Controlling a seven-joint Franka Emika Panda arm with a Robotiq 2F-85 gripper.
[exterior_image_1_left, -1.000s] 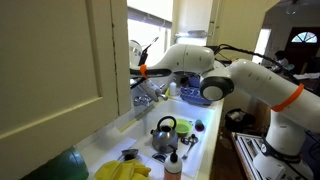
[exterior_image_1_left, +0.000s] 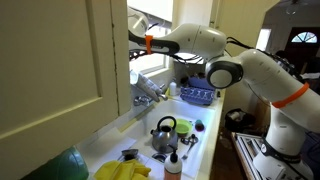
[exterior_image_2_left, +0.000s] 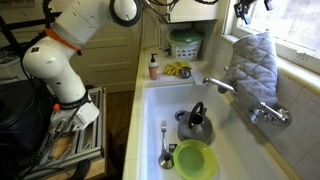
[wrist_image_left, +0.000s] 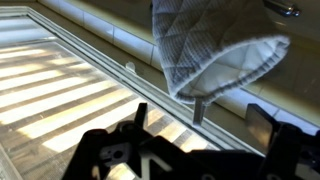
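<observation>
A grey quilted oven mitt (exterior_image_2_left: 254, 75) hangs against the tiled wall below the window, over the faucet side of the sink. My open gripper faces it in the wrist view, where the mitt (wrist_image_left: 215, 50) fills the upper middle with its pale-lined opening towards me. A small hanging tab (wrist_image_left: 199, 110) on the mitt's edge shows between the two spread fingers, and nothing is gripped. In exterior view 2 the gripper (exterior_image_2_left: 244, 10) is at the top edge, just above the mitt. Contact between fingers and mitt is not clear.
Beneath the mitt is the metal faucet (exterior_image_2_left: 268, 115). The white sink (exterior_image_2_left: 150, 110) holds a kettle (exterior_image_2_left: 195, 123), a green bowl (exterior_image_2_left: 195, 160) and a ladle (exterior_image_2_left: 164, 152). A soap bottle (exterior_image_2_left: 154, 67) and a white basket with a green lid (exterior_image_2_left: 185, 43) stand behind. A cabinet door (exterior_image_1_left: 55, 70) blocks much of exterior view 1.
In exterior view 1 the forearm and wrist have risen step by step over the last second. The sink's contents have stayed in place.
</observation>
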